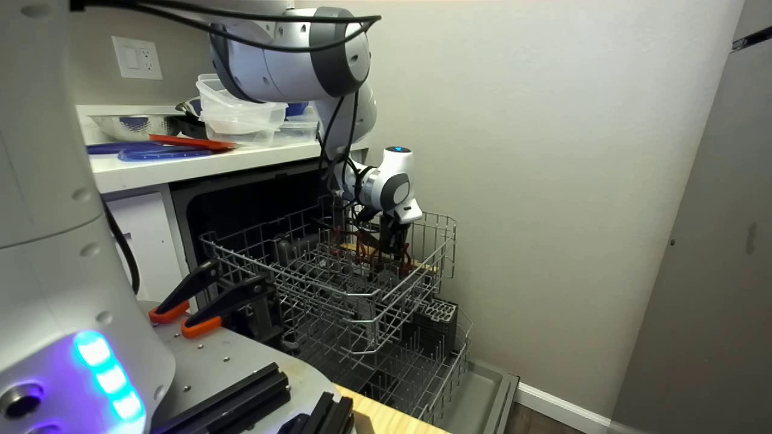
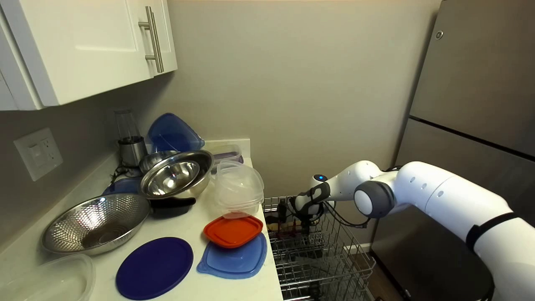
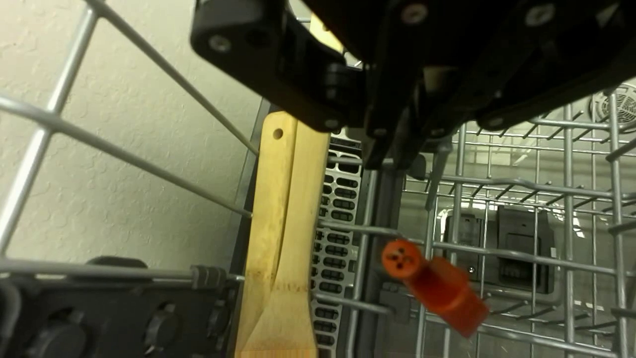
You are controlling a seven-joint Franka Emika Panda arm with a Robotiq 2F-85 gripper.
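Observation:
In the wrist view my gripper is shut, its dark fingers together with nothing showing between them. It points down into the dishwasher's upper rack (image 1: 446,228). To the left of the fingers, pale wooden utensils (image 3: 292,215) lie lengthwise along the rack's side. An orange-red piece (image 3: 441,292) sits below and to the right of the fingertips, apart from them; what it belongs to I cannot tell. From outside, the fingers are mostly lost in shadow among the wires.
Rack wires (image 3: 524,256) surround the gripper on both sides. Below is the lower rack (image 1: 412,383) with a grey cutlery basket (image 1: 438,329). Plastic containers (image 2: 238,188), a red lid (image 2: 233,230), a blue lid (image 2: 154,268) and a steel colander (image 2: 98,223) crowd the counter.

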